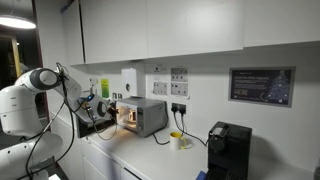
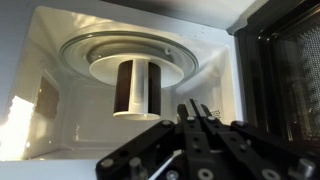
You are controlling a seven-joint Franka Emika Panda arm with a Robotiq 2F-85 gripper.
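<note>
Inside the lit microwave, the wrist view shows a round glass turntable with a white plate on it. A dark brown cup with a white stripe and white rim is at the plate. My gripper appears at the lower right of that view, its fingers together with nothing seen between them. It is apart from the cup, to the cup's right in the picture. In the exterior view the arm reaches to the microwave's open front, and the fingertips are too small to make out.
The open microwave door with its dark mesh stands close on the right of the wrist view. Along the counter are a yellow-and-white mug and a black coffee machine. A black cord lies on the counter between microwave and mug.
</note>
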